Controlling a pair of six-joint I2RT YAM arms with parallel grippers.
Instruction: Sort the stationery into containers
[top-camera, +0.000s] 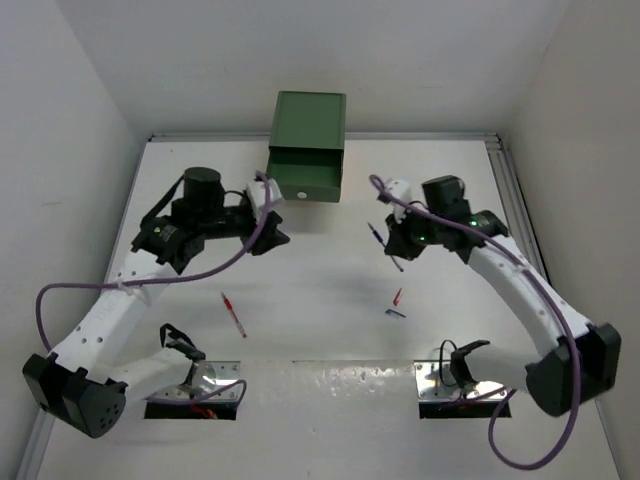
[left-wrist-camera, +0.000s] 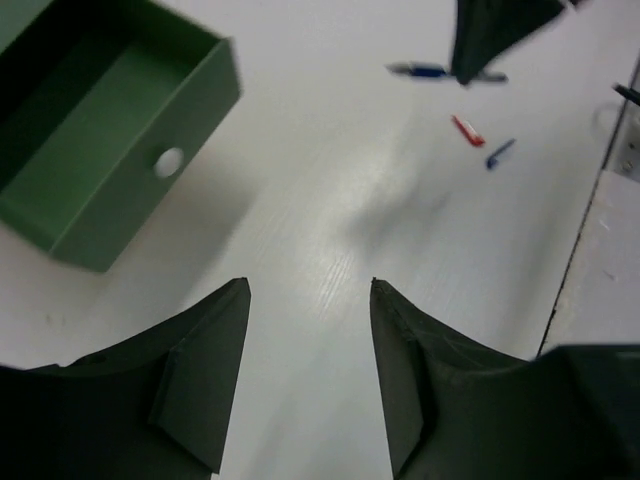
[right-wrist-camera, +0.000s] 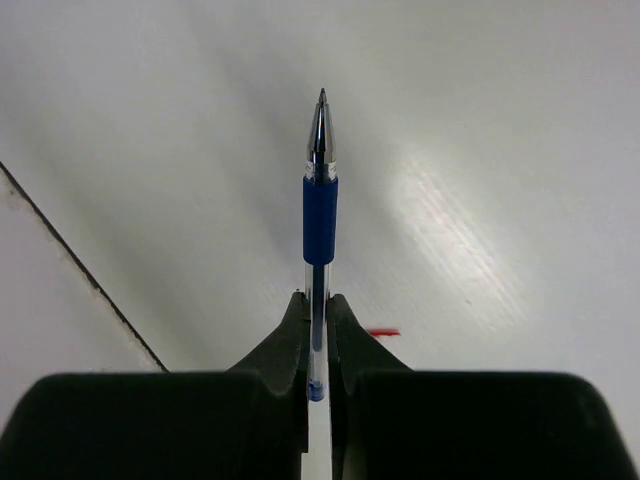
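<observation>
My right gripper is shut on a blue pen (right-wrist-camera: 320, 220), gripping its clear barrel, with the metal tip pointing away from the fingers. From the top view this pen (top-camera: 376, 234) hangs above the right half of the table. My left gripper stands open and empty near the drawer (top-camera: 310, 172) of a green box (top-camera: 309, 118); the drawer is pulled out and its visible floor looks bare. A red pen (top-camera: 234, 314) lies at the left front of the table. On the right lie a red cap (top-camera: 398, 297) and a blue cap (top-camera: 395, 313).
A white drawer knob (left-wrist-camera: 169, 162) faces the left gripper. Metal rails (top-camera: 525, 220) run along the table's sides and back. Between the two grippers the white tabletop (top-camera: 310, 290) is clear.
</observation>
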